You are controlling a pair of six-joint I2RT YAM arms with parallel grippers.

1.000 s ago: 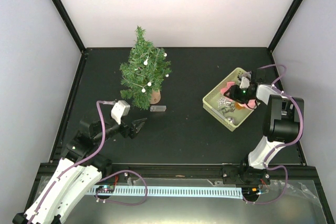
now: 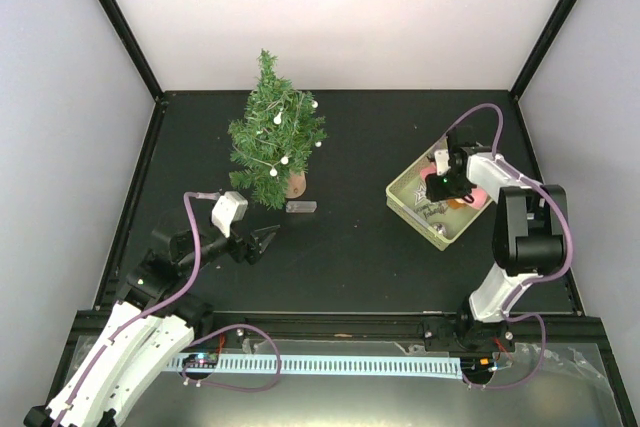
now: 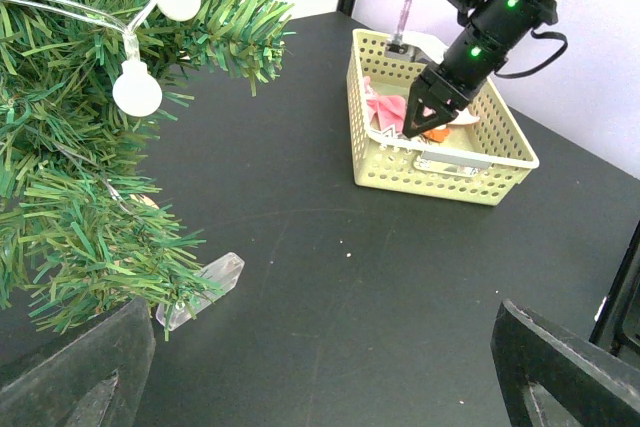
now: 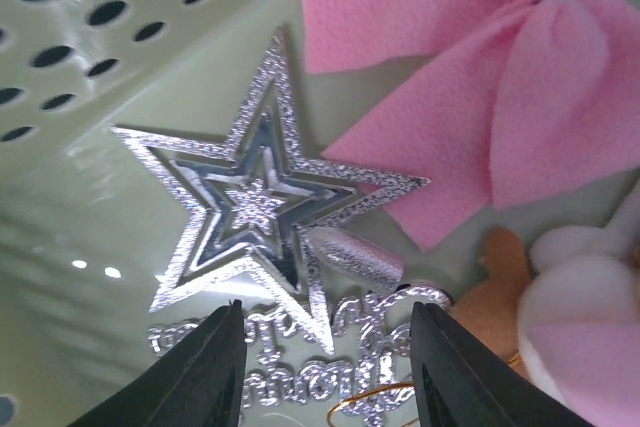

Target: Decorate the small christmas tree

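The small green tree (image 2: 270,127), strung with white bulb lights, stands at the table's left. My left gripper (image 2: 268,237) is open just in front of it, nothing between its fingers. My right gripper points down into the yellow-green basket (image 2: 400,202), its fingers parted and empty. Ahead of the fingertips in the right wrist view lies a silver star (image 4: 255,202) on the basket floor, overlapping silver lettering (image 4: 330,372). A pink bow (image 4: 520,97) touches the star's right side. A plush figure (image 4: 580,307) in white, brown and pink sits beyond the right finger.
A clear block (image 2: 301,207) lies on the table by the tree's base. The perforated basket wall (image 4: 110,27) rises close to the star. Between tree and basket the black tabletop (image 2: 350,247) is bare.
My right gripper has moved a little to the left over the basket, its arm shifting with it. The left arm, the tree and the basket stay where they were.
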